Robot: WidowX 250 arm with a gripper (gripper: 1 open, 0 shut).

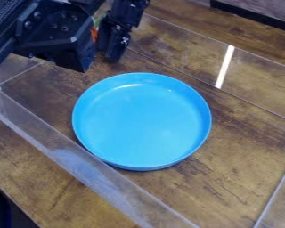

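Note:
The black robot arm (pixel 56 31) reaches in from the top left, with its dark gripper (pixel 113 46) low over the back left of the wooden surface. An orange and green object, small and partly hidden, shows just behind the arm beside the gripper; I cannot tell what it is or whether it is held. A large round blue plate (pixel 142 120) lies empty in the middle, in front of the gripper and apart from it.
A clear plastic edge (pixel 85 174) runs diagonally along the lower left. The wooden surface (pixel 234 116) to the right of the plate is clear. A dark panel (pixel 258 9) stands at the back right.

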